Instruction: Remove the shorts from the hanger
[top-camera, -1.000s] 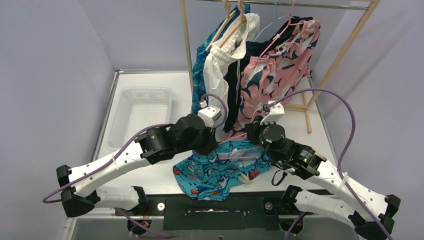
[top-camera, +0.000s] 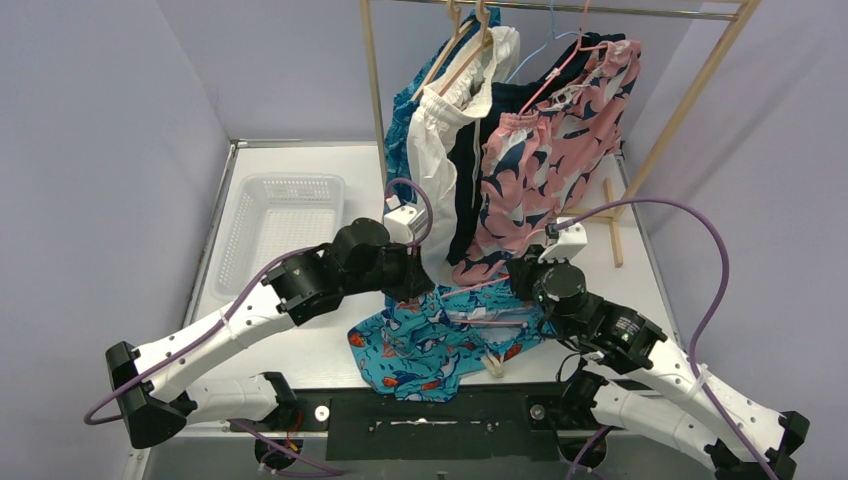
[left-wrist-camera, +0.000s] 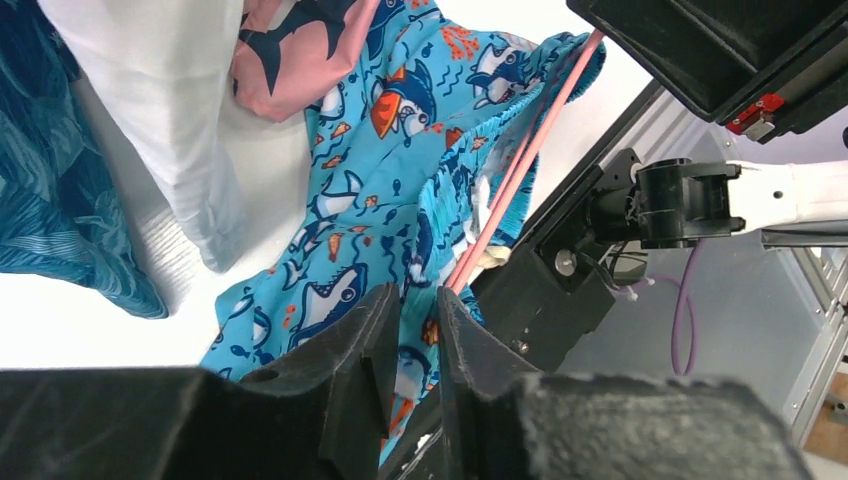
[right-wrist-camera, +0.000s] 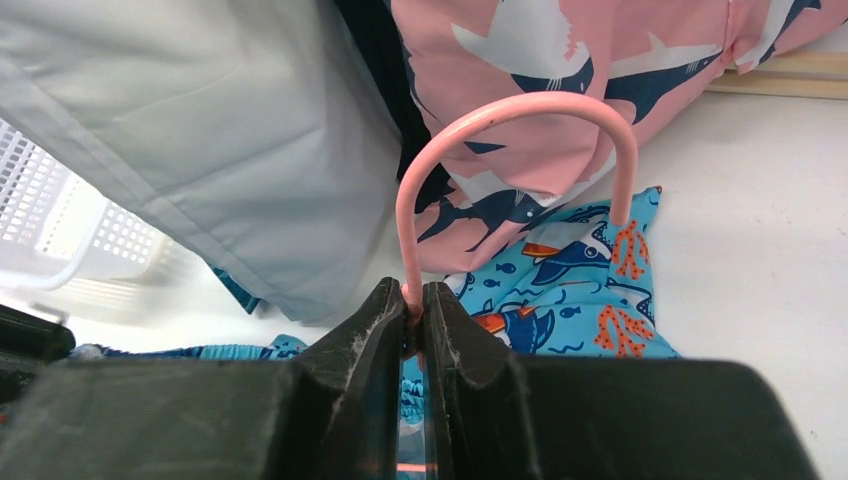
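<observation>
Blue shark-print shorts (top-camera: 400, 355) (left-wrist-camera: 335, 290) lie spread on the white table below the rack, with a pink hanger (top-camera: 482, 323) (left-wrist-camera: 505, 190) running along their waistband. My left gripper (top-camera: 420, 290) is shut on the shorts' waistband at the hanger's end. My right gripper (top-camera: 520, 275) is shut on the pink hanger just below its hook (right-wrist-camera: 510, 105), which stands up in the right wrist view.
White trousers (top-camera: 435, 160), blue garments, dark trousers and pink shark-print shorts (top-camera: 545, 170) hang from the rack (top-camera: 670, 13) directly behind. A white basket (top-camera: 280, 240) sits at left. Bare table shows at right.
My right gripper has shifted right and towards the table's front with the hanger in it. My left gripper has moved slightly, and its housing sits a little farther back than a second ago.
</observation>
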